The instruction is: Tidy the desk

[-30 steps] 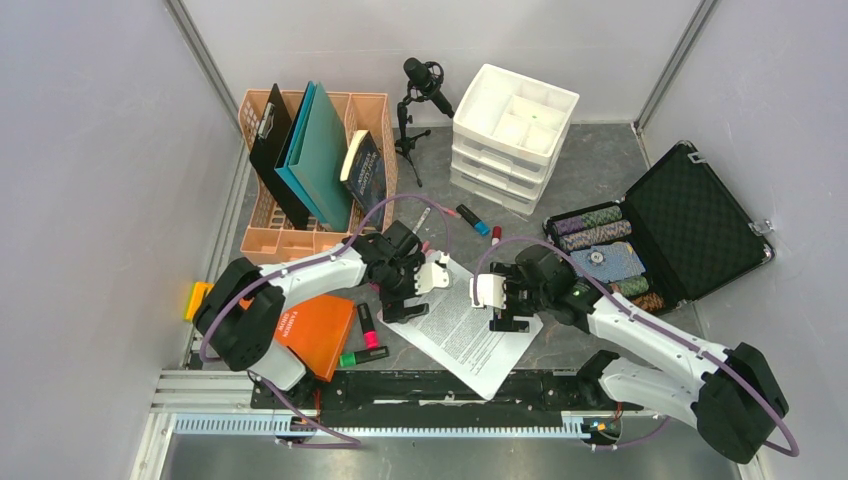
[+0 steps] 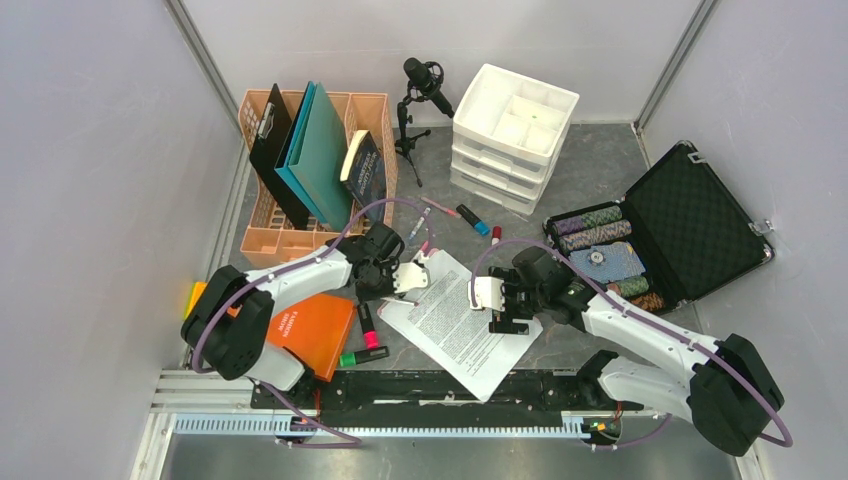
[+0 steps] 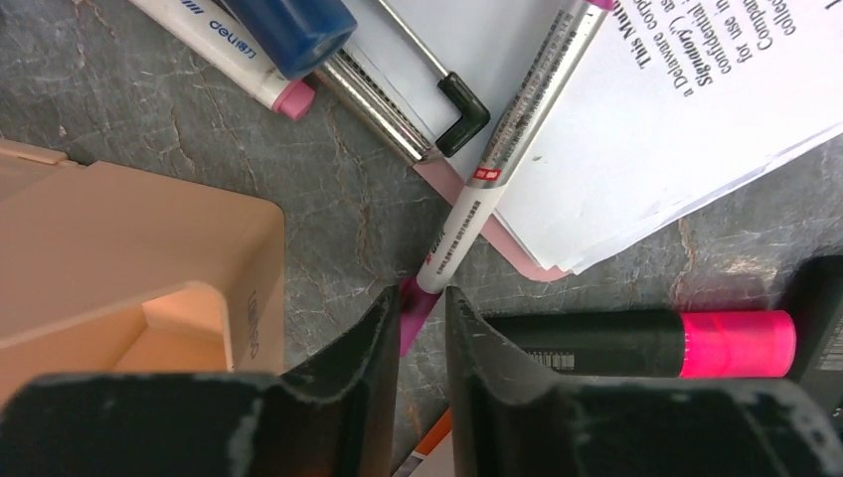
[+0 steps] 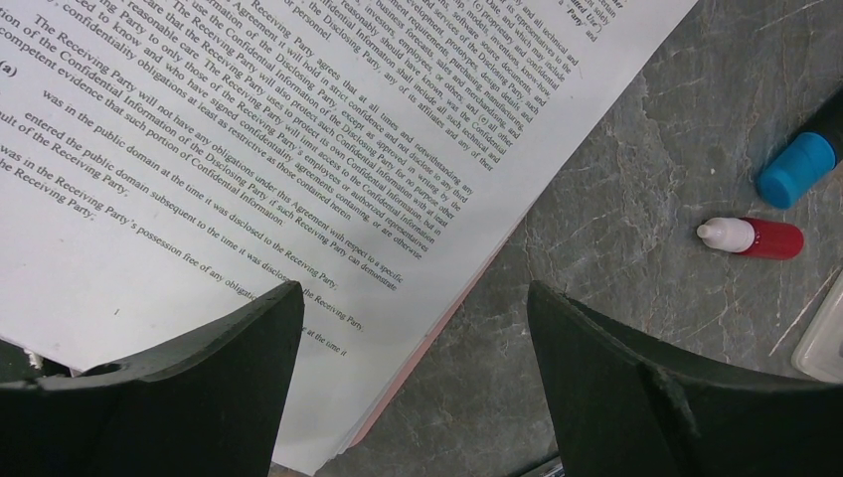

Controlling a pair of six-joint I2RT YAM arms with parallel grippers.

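My left gripper is low over the desk, its fingers at the purple end of a white-and-silver pen (image 3: 472, 199) lying across the papers (image 3: 676, 129); whether it grips the pen I cannot tell. Nearby are a pink highlighter (image 3: 736, 343) and a pink-capped marker (image 3: 229, 50). My right gripper hangs open over the printed sheets (image 4: 249, 149), nothing between its fingers. A blue-capped marker (image 4: 795, 169) and a small red bottle (image 4: 751, 238) lie behind it.
An orange organizer (image 2: 265, 240) with folders stands back left, a white drawer unit (image 2: 510, 120) and microphone (image 2: 425, 85) at the back, an open chip case (image 2: 700, 220) at right, an orange book (image 2: 315, 330) front left.
My left arm has moved leftward from over the papers toward the organizer side, uncovering more of the sheets. The right arm has barely moved.
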